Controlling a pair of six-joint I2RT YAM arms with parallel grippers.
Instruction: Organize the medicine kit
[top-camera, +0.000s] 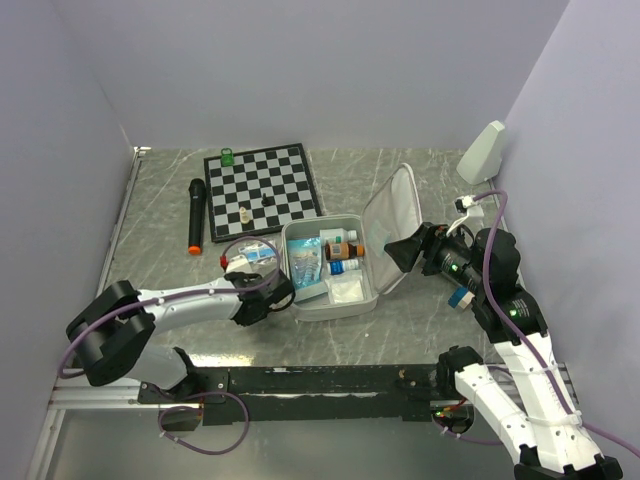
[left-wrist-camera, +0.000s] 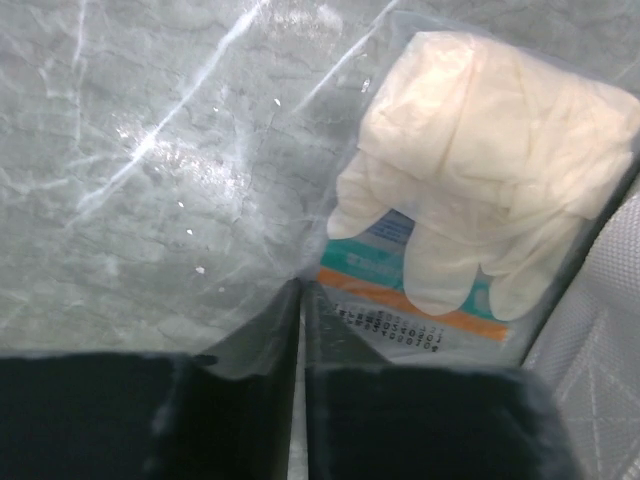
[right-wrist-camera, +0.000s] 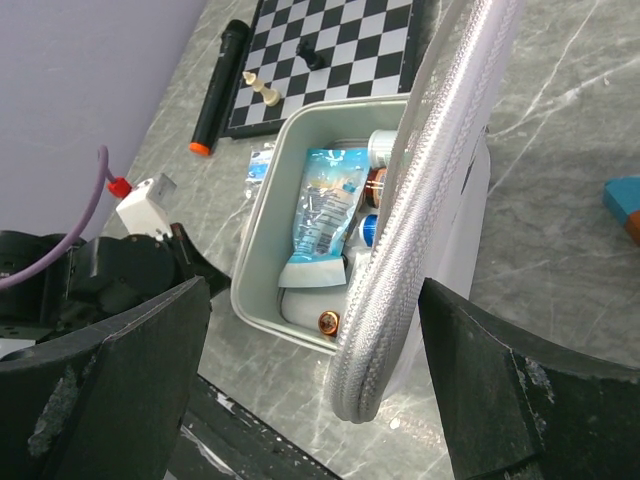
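The medicine kit (top-camera: 315, 310) stands open at the middle, holding a blue pouch (top-camera: 305, 262), bottles and a white packet (top-camera: 346, 291). Its lid (right-wrist-camera: 440, 200) is raised between the fingers of my right gripper (top-camera: 400, 250); whether they grip it I cannot tell. My left gripper (top-camera: 275, 300) is just left of the kit. In the left wrist view its fingertips (left-wrist-camera: 290, 310) are close together at the near corner of a bagged pair of cream gloves (left-wrist-camera: 470, 170) lying flat on the counter; whether they pinch it is unclear.
A chessboard (top-camera: 260, 185) with pieces lies behind the kit, a black microphone (top-camera: 196, 210) to its left. A blue item (top-camera: 460, 298) lies at the right under the right arm; a white object (top-camera: 482, 152) stands at the back right. The front left counter is fairly clear.
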